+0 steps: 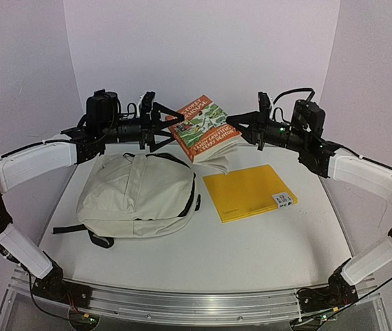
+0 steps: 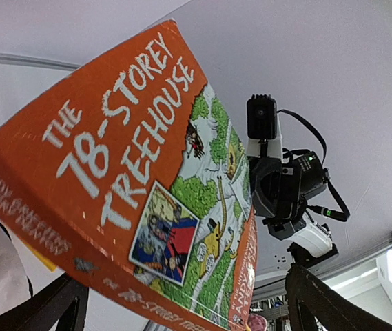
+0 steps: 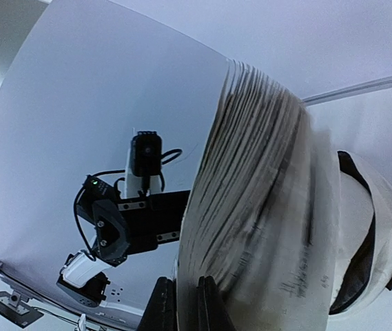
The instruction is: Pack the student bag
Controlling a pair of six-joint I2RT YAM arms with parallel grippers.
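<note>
The paperback, "The 78-Storey Treehouse" (image 1: 206,128), is held in the air above the table's far part, tilted, with some lower pages hanging loose. My right gripper (image 1: 231,121) is shut on its right edge; the right wrist view shows the fanned pages (image 3: 251,186) rising from between the fingers. At the book's left edge my left gripper (image 1: 178,128) stands open, its fingers (image 2: 40,307) wide apart with the cover in front of them. The cream bag (image 1: 140,196) lies at the left, its top flap down over the opening, so its inside is hidden. A yellow book (image 1: 247,193) lies flat at right.
The front of the white table (image 1: 202,258) is clear. A black strap (image 1: 99,239) sticks out from the bag's near left corner. Walls close in the left, right and back sides.
</note>
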